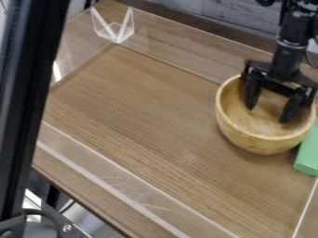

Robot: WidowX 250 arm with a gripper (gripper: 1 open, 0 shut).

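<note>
A light wooden bowl (248, 135) stands at the right of the table. The black gripper (280, 88) has its fingers down inside the bowl, over its right half. Whether anything is between the fingers, and how far apart they are gripping, is not clear.
A green block (307, 153) lies at the bowl's right. A clear folded plastic piece (113, 26) stands at the back left. The middle and front of the wooden table (137, 121) are clear.
</note>
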